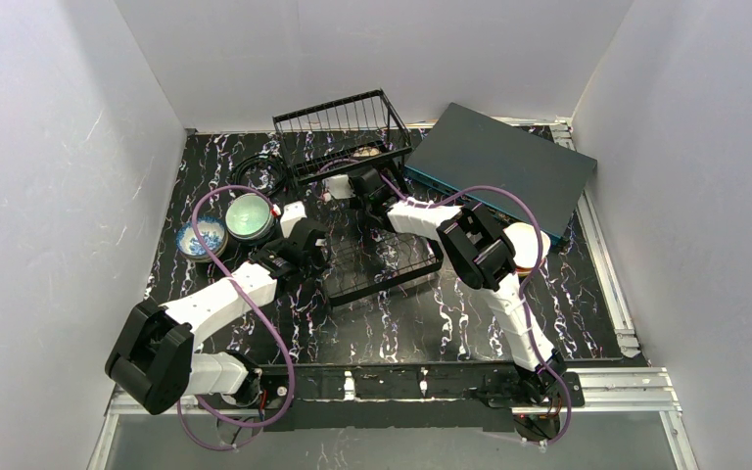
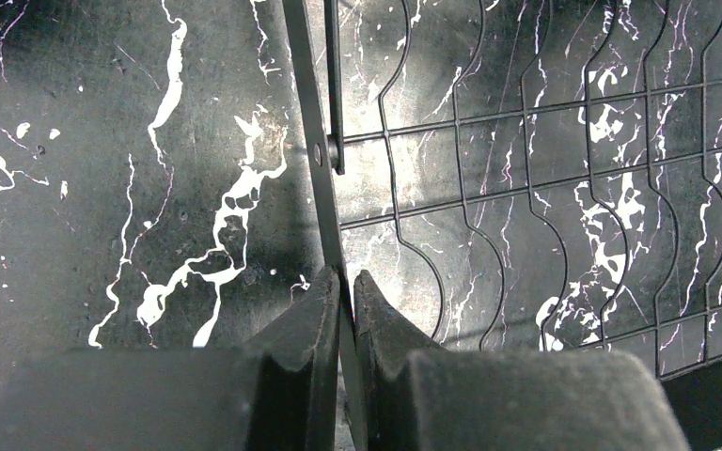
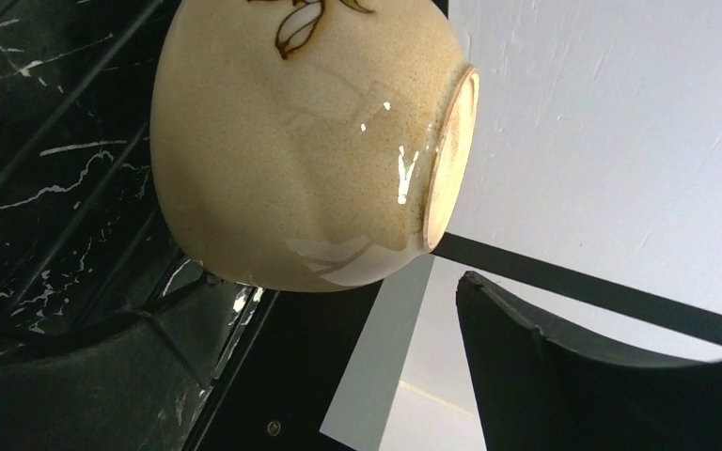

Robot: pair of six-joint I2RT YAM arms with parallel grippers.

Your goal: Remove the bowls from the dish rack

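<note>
The black two-tier dish rack (image 1: 384, 285) stands mid-table. My left gripper is shut on the thin level side bar of its lower tier. A beige bowl (image 3: 310, 160) with a painted leaf motif sits tipped on its side in the rack, its foot ring facing right in the right wrist view. My right gripper is open at the bowl's near edge, one fingertip by its body and the other beyond the foot, apart from it. From above, only a little of this bowl (image 1: 366, 152) shows under the upper tier.
Left of the rack are a green bowl stack (image 1: 249, 216), blue-patterned bowls (image 1: 202, 238) and a coiled black cable (image 1: 260, 174). A dark flat box (image 1: 501, 162) lies back right. Pale stacked bowls (image 1: 524, 244) are partly behind the right arm. The front right table is clear.
</note>
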